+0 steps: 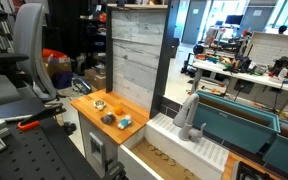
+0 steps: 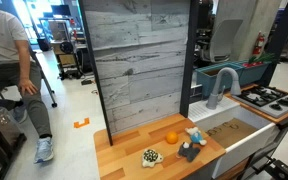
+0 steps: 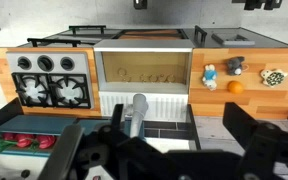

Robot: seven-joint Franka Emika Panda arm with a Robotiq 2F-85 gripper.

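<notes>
My gripper is open, its two dark fingers wide apart at the bottom of the wrist view with nothing held between them. It hangs above a toy kitchen. A wood-floored sink basin (image 3: pixel 144 68) lies at the middle, with a grey faucet (image 3: pixel 138 108) beside it. On the wooden counter (image 2: pixel 124 155) sit an orange ball-like item (image 2: pixel 171 137), a blue-and-white figure (image 2: pixel 193 133), a grey figure (image 2: pixel 190 151) and a pale patterned toy (image 2: pixel 152 158). All of them appear at right in the wrist view. The basin holds several small ring-like items.
A stove with burners (image 3: pixel 53 90) and knobs (image 3: pixel 44 63) flanks the basin. Teal bins (image 1: pixel 232 118) run behind the sink, and red items (image 3: pixel 24 140) show in one. A tall whitewashed panel (image 2: pixel 144 65) rises behind the counter. Someone sits (image 2: pixel 14 60) at far left.
</notes>
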